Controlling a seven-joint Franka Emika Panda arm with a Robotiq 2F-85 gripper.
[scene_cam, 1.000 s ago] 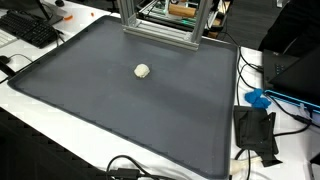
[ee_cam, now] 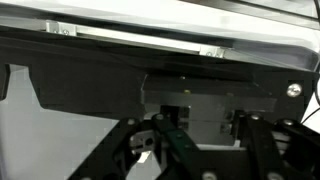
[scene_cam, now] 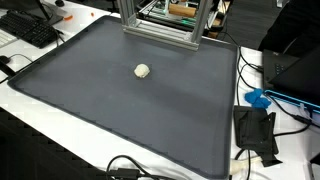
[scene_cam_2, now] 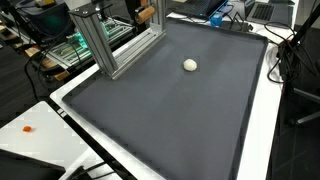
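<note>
In the wrist view my gripper is shut on a dark block-like piece, which stands out in front of a long black panel. The dark fingers and block blend together, so the exact contact is hard to make out. Behind the panel run pale metal rails. Neither exterior view shows the gripper. A small round cream piece lies alone on the grey tabletop; exterior view 2 shows the same cream piece towards the far side.
A metal frame stands at the table's back edge, with an orange-brown piece within it. A keyboard lies off to the left. Black cloth and a blue item are at the right. Most of the tabletop is bare.
</note>
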